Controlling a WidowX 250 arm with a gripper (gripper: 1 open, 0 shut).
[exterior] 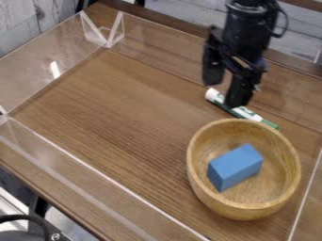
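The dark gripper (233,66) hangs over the upper right of the table in the camera view, its fingers pointing down just above a white and green marker (248,114). Whether it is open or shut is hard to tell. Below the marker, a wooden bowl (204,198) holds a blue block (233,164).
The middle and left of the wooden table (107,122) are clear. Clear plastic edging runs along the left side, and a dark object (25,228) shows at the lower left corner.
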